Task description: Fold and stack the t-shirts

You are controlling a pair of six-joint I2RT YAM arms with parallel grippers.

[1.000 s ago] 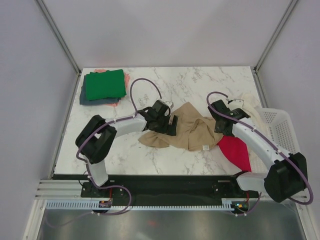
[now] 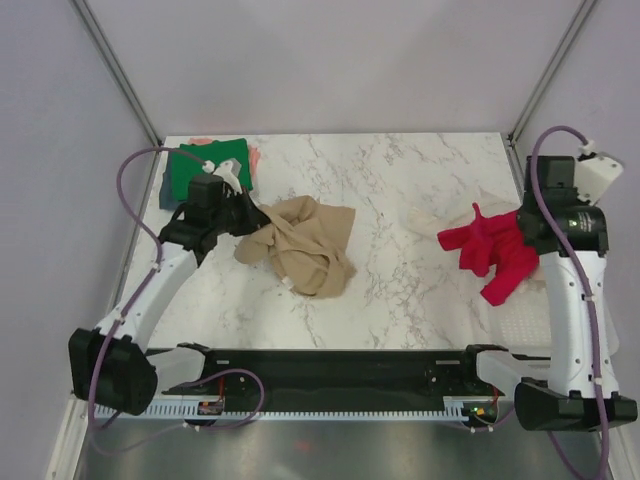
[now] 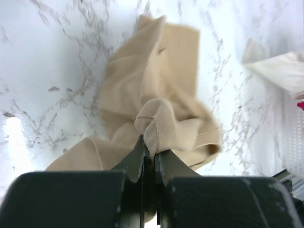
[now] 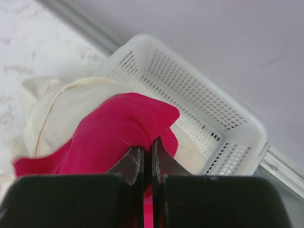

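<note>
A crumpled tan shirt [image 2: 310,250] lies on the marble table, left of the middle. My left gripper [image 2: 262,214] is shut on its left part; in the left wrist view a bunched fold of the tan shirt [image 3: 159,130] rises from between the fingers. At the right, my right gripper [image 2: 540,235] is shut on a red shirt [image 2: 492,250], and red cloth [image 4: 128,126] is pinched at the fingertips in the right wrist view. A stack at the back left has a folded green shirt [image 2: 205,165] on top.
In the right wrist view a white perforated basket [image 4: 204,99] stands by the wall, with cream cloth [image 4: 71,102] draped over its edge. Blue-grey cloth [image 2: 166,196] shows under the green shirt. The back middle of the marble table [image 2: 380,165] is bare.
My left gripper went from around the tan shirt to shut on it and pulled it left, away from the red shirt. The right gripper moved right toward the basket, drawing the red shirt up.
</note>
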